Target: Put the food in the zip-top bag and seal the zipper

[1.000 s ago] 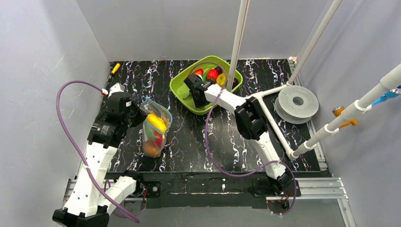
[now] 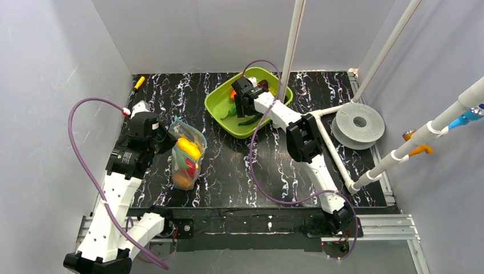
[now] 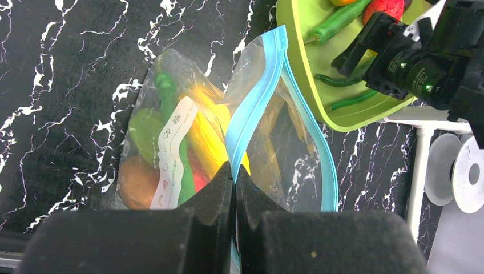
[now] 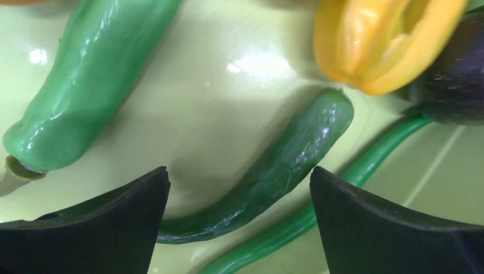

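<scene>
The zip top bag (image 2: 188, 165) (image 3: 142, 137) holds several foods, among them a yellow one, green ones and a brown one. My left gripper (image 2: 167, 140) is shut on the bag's blue zipper edge (image 3: 257, 103). Over the green bin (image 2: 220, 108) (image 3: 302, 68) hangs my right gripper (image 2: 244, 108), open, with a dark green cucumber (image 4: 274, 165) lying below and between its fingers, a thin green pepper (image 4: 371, 160) beside it, a fat green pepper (image 4: 91, 80), a yellow pepper (image 4: 354, 40) and an eggplant (image 4: 445, 80) around.
A white pipe frame (image 2: 337, 157) and a grey tape roll (image 2: 358, 134) occupy the right side, with an upright pole at the bin's back right. A yellow-handled tool (image 2: 138, 83) lies at the back left. The front middle of the counter is clear.
My right gripper has moved toward the back of the bin and slightly right, its arm shifting with it. The left arm and bag have stayed still.
</scene>
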